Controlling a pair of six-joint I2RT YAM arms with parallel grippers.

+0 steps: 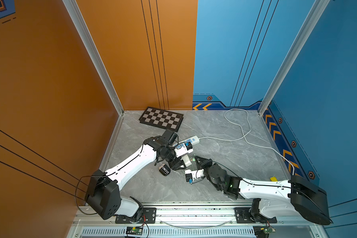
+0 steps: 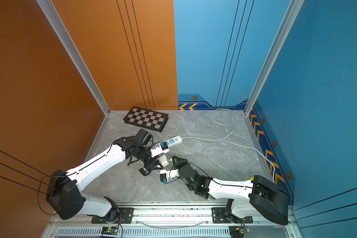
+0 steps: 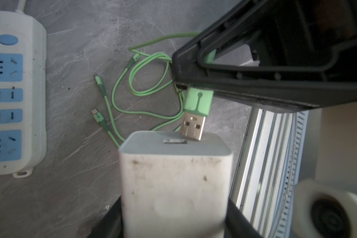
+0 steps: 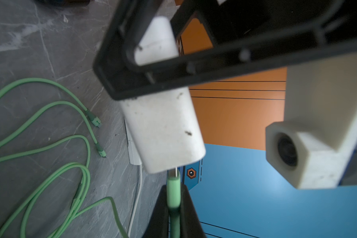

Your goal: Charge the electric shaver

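A white charger block (image 3: 176, 186) with a USB slot in its end face sits between the fingers of my left gripper, which is part open. The green cable's USB plug (image 3: 198, 101) is gripped by my right gripper, its metal end pointing at the charger's slotted face. In the left wrist view the metal tip appears just to the right of the slot; whether it touches the face I cannot tell. A dark, shaver-like object (image 1: 164, 169) lies on the table by the left gripper.
A white power strip (image 3: 17, 95) with blue sockets lies on the table beyond the grippers. Loops of green cable (image 3: 146, 93) with loose connectors spread below. A checkered board (image 1: 161, 118) is at the back left. Open table lies to the right.
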